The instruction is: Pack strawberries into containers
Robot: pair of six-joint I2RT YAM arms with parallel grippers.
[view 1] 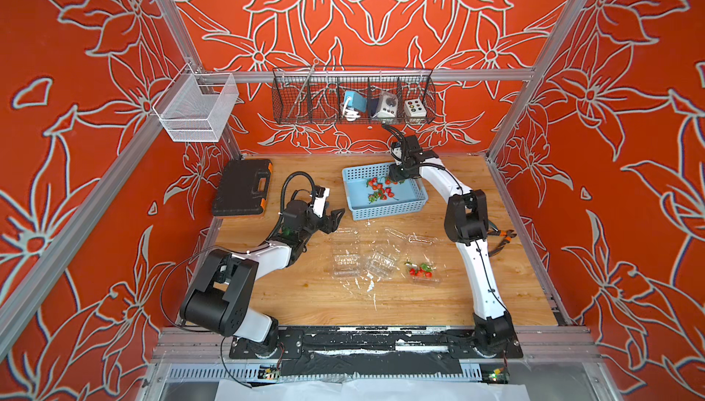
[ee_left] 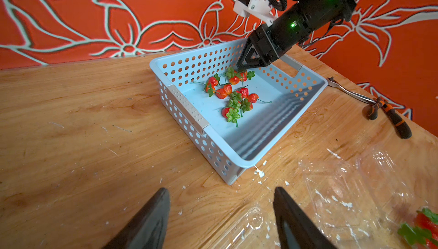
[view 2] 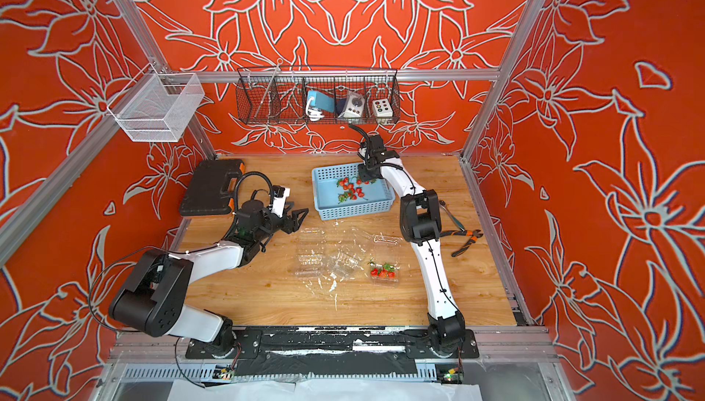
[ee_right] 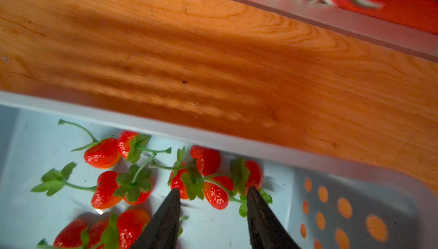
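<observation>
Red strawberries with green leaves [ee_right: 218,196] lie loose in the light-blue perforated basket [ee_left: 223,155]. Over its back right part, my right gripper is open, its fingers reaching toward a small cluster near the back wall; nothing is held. My left gripper hovers left of and in front of the basket, fingers spread, empty. Clear plastic containers lie at the table's middle front: one [view 1: 423,277] holds several strawberries, while another [view 1: 346,264] and a third [view 1: 381,263] look empty. Their transparent walls and lids are hard to make out.
Orange-handled pliers [view 2: 467,241] lie at the right side, beyond the right arm. A black case [view 1: 242,186] stands at the back left. Above the rear edge hangs a wire rack [view 1: 326,100]. Bare wood stretches left of the basket.
</observation>
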